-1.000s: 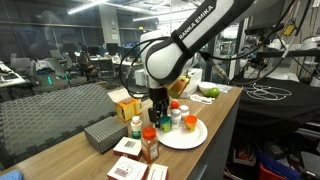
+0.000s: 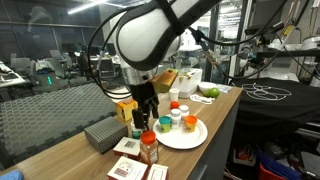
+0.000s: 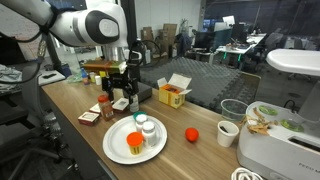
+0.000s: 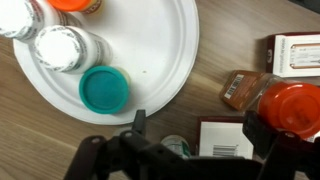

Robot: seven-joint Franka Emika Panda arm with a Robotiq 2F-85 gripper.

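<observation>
My gripper is open, fingers apart, above the table between the white plate [image 4: 150,85] and a red-lidded spice jar [image 4: 294,106]. Below the gap, close to the left finger, shows the top of a small bottle [image 4: 176,145], partly hidden by the gripper. On the plate stand a green-lidded jar [image 4: 104,90], white-lidded jars [image 4: 64,48] and an orange-lidded jar [image 3: 135,143]. In exterior view 1, the gripper [image 2: 148,112] hangs just behind and above the red-lidded jar [image 2: 149,150]. Nothing shows held.
Small flat boxes [image 2: 127,168] lie by the red-lidded jar. A yellow carton [image 3: 174,95], a red ball-like item [image 3: 192,134] and a white cup [image 3: 228,132] stand beyond the plate. A grey mesh box [image 2: 108,133] is at the left in exterior view 1.
From above the plate, the gripper has come leftward and nearer in exterior view 1, toward the red-lidded jar and the small bottle. The jars on the plate look unmoved.
</observation>
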